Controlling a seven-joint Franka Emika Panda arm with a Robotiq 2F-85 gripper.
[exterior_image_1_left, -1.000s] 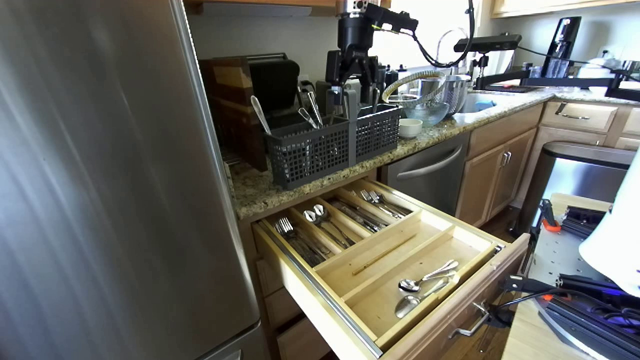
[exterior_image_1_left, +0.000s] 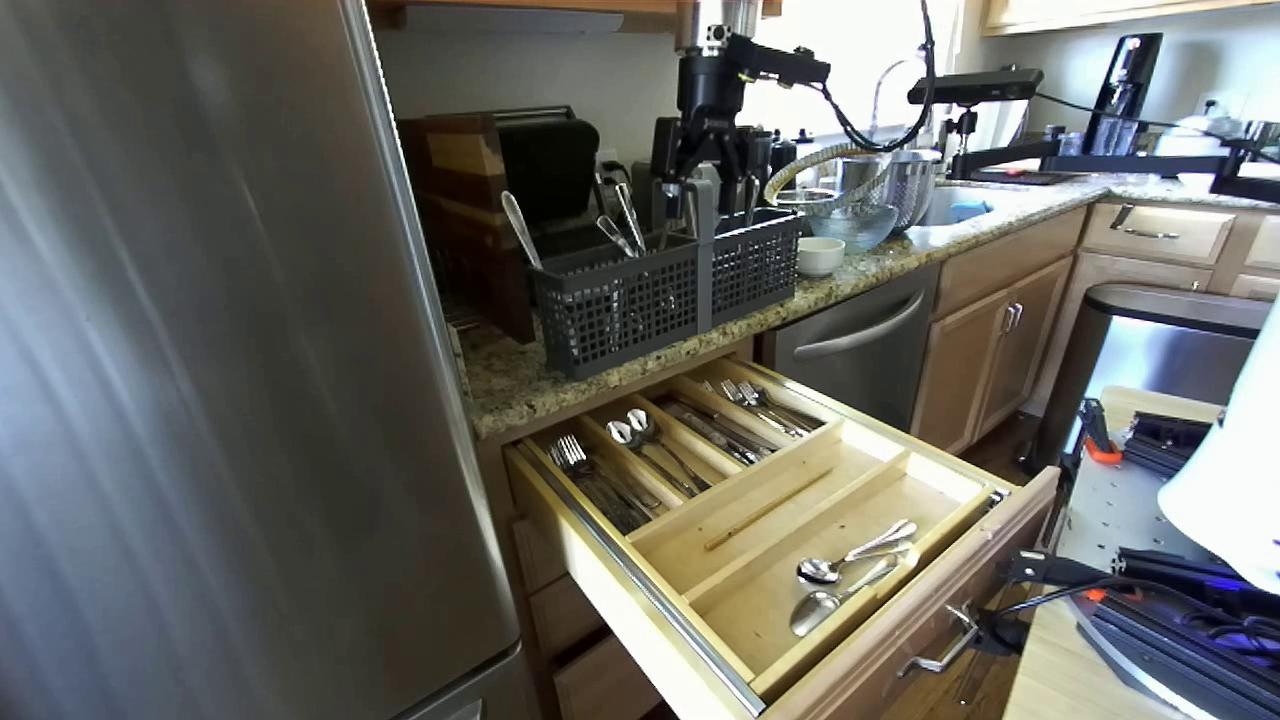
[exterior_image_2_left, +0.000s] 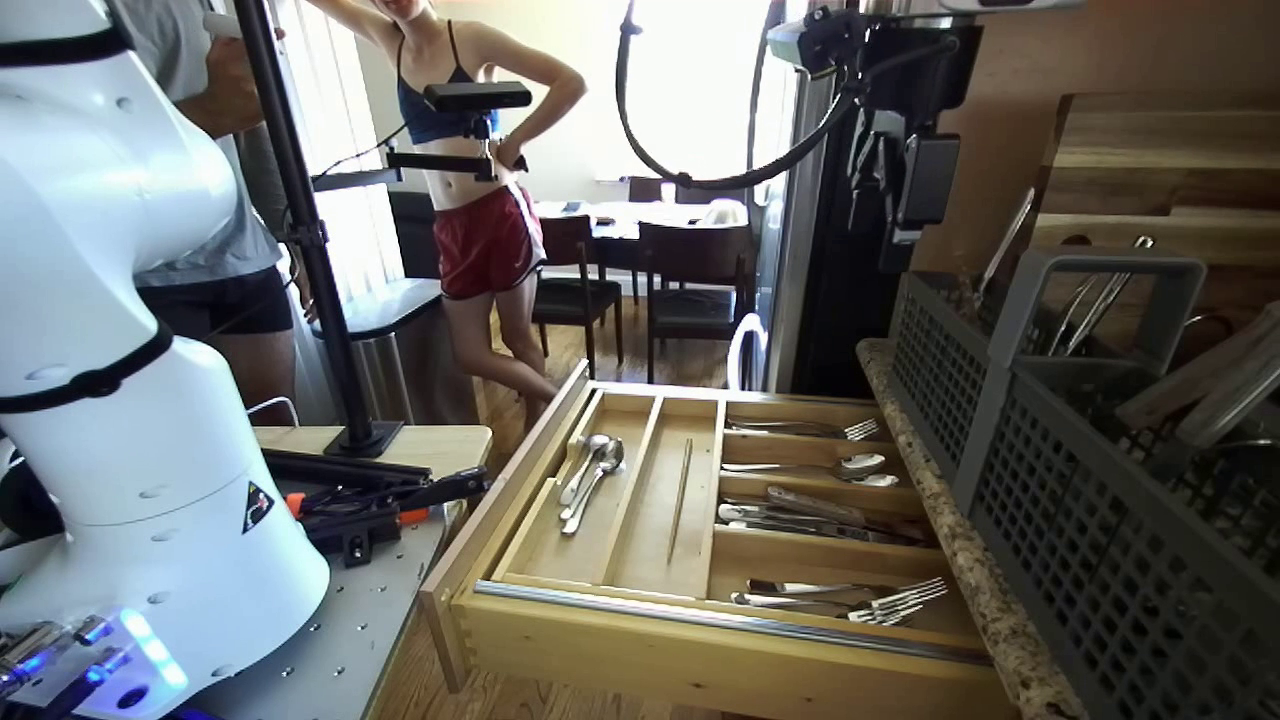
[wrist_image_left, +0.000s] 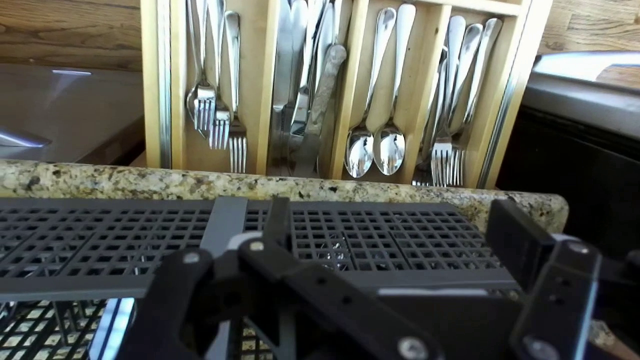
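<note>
My gripper (exterior_image_1_left: 710, 180) hangs over the grey cutlery basket (exterior_image_1_left: 624, 300) on the counter, near its central handle. Its black fingers (wrist_image_left: 279, 225) stand wide apart in the wrist view, and no item shows between them. Several utensils stick up from the basket, among them a silver handle (exterior_image_1_left: 521, 228) at its left end. Below the counter the wooden drawer (exterior_image_1_left: 624, 576) is pulled out. Its rear compartments hold forks (wrist_image_left: 217, 120), table knives (wrist_image_left: 312, 90) and spoons (wrist_image_left: 390, 147). More spoons (exterior_image_2_left: 588, 486) lie in the front compartment.
A steel fridge (exterior_image_1_left: 240, 360) stands left of the drawer in exterior view 1. Wooden boards (exterior_image_1_left: 462, 180) are behind the basket; a white bowl (exterior_image_1_left: 821, 256) and a glass bowl (exterior_image_1_left: 854, 226) sit to its right. A person (exterior_image_2_left: 480, 156) stands beyond the drawer.
My gripper has come down slightly over the basket, and the arm's cable has shifted with it. Drawer, cutlery and basket look unchanged.
</note>
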